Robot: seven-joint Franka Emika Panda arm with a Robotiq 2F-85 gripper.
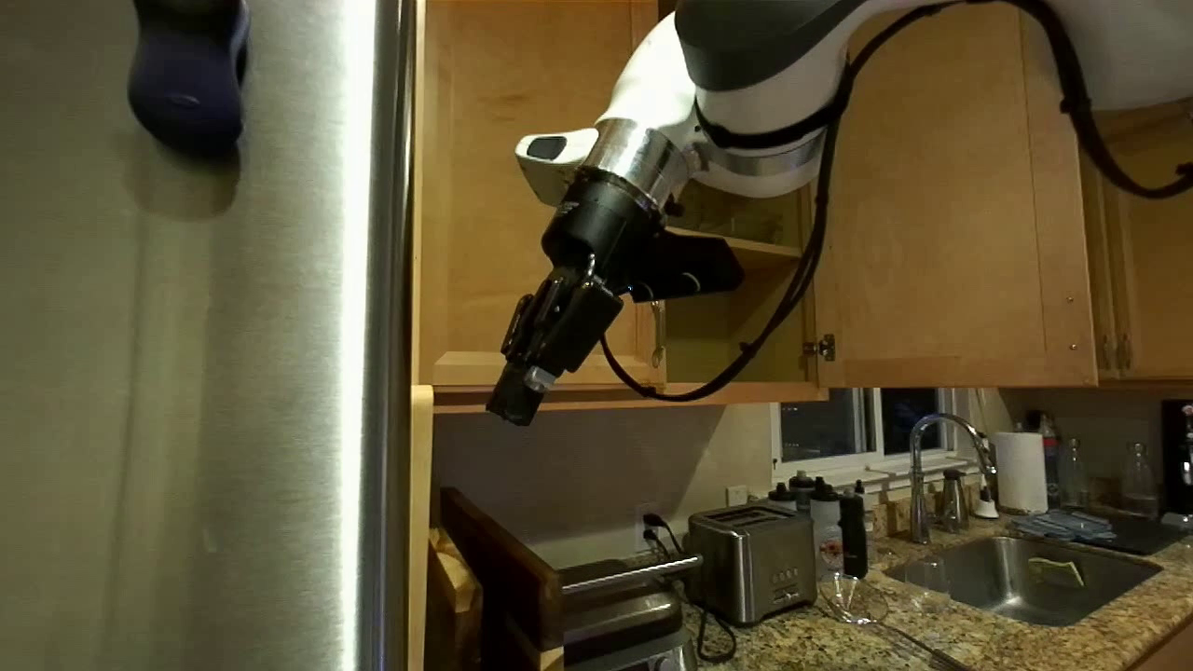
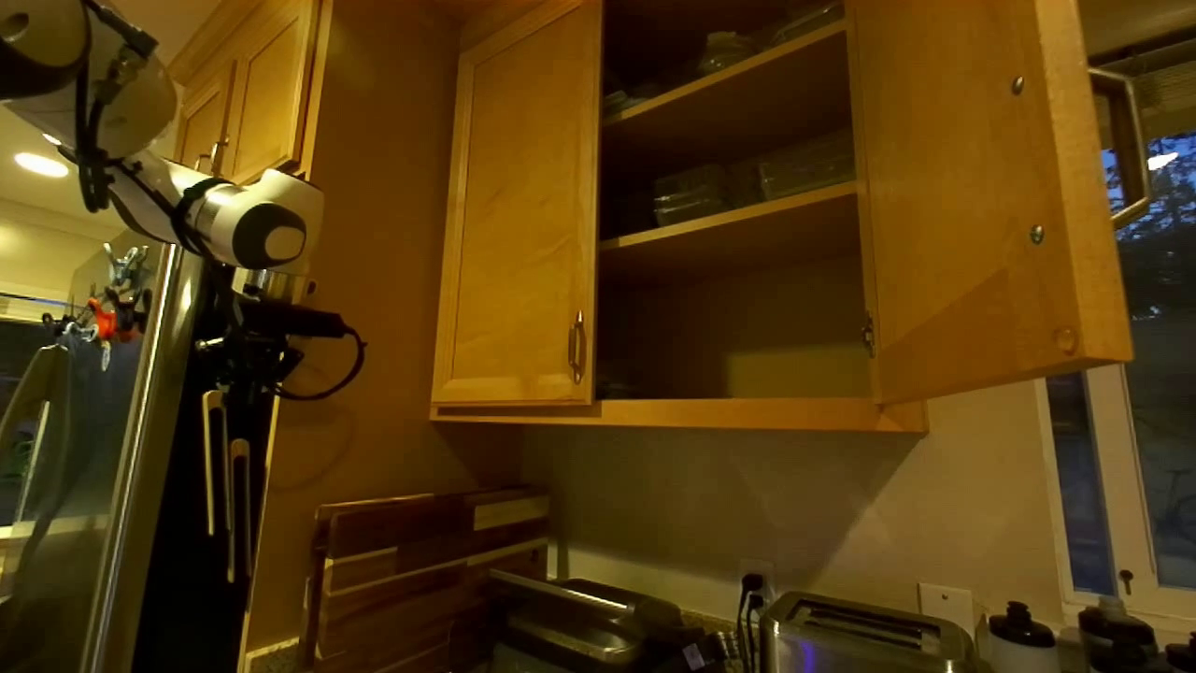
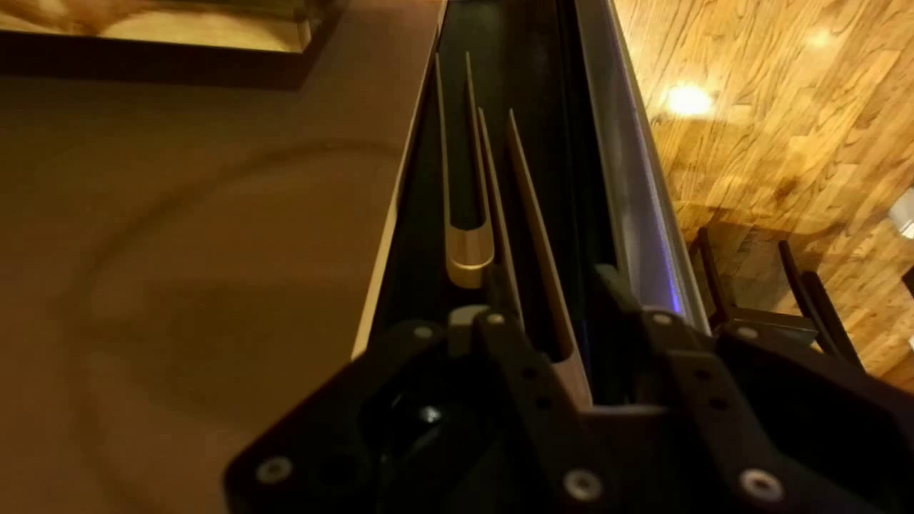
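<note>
My gripper (image 1: pixel 516 401) points down and left in front of the upper cabinet, to the right of the fridge edge. Nothing hangs below it there. In the wrist view a gap shows between its blurred, dark fingers (image 3: pixel 467 330), so it is part open, and I see nothing clasped. Two long pale tongs hang against the dark fridge side: one upper pair (image 3: pixel 469 248) and one lower pair (image 3: pixel 570 377), partly covered by the gripper. In exterior view 2 the tongs (image 2: pixel 211 460) appear below the gripper; the fridge hides them in exterior view 1.
The fridge (image 1: pixel 257 447) and the wooden side panel (image 3: pixel 214 240) flank a narrow dark gap. An open cabinet door (image 2: pixel 975 202) stands out on the right. Cutting boards (image 2: pixel 415 561) and a toaster (image 1: pixel 755 565) occupy the counter below.
</note>
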